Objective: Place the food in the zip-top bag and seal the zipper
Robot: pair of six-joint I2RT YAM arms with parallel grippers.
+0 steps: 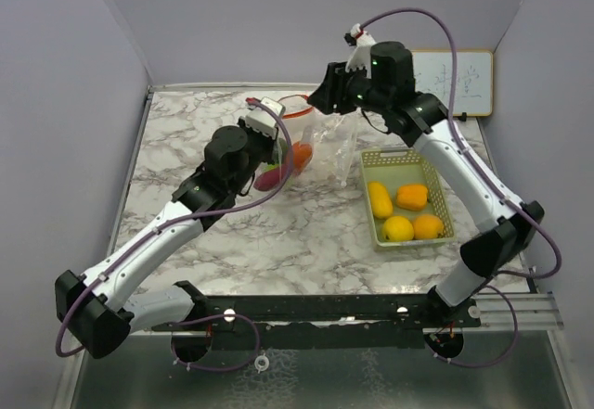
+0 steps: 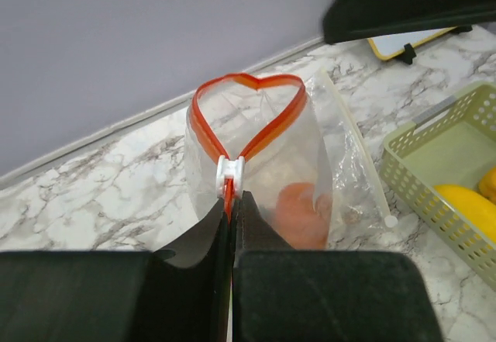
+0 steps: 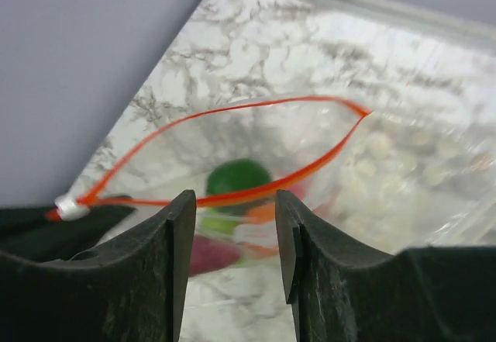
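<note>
The clear zip top bag point(image 2: 322, 136) stands with its orange-red zipper point(image 2: 273, 129) spread in a loop above the food. Inside it, in the right wrist view, are a green item point(image 3: 236, 179) and a dark red one point(image 3: 211, 255); an orange-red item point(image 1: 301, 156) shows from the top. My left gripper point(image 1: 266, 117) is shut on the bag's zipper end point(image 2: 229, 202), just below the white slider point(image 2: 229, 173). Over the bag's right side, my right gripper hangs open, the near zipper strip crossing beyond its fingers; nothing is gripped there.
To the right, a green basket point(image 1: 371, 233) holds a yellow banana-like item point(image 1: 380, 199), an orange pepper-like item point(image 1: 411, 197) and two rounder fruits. A whiteboard point(image 1: 464, 80) leans at the back right. Bare marble table lies to the left and in front.
</note>
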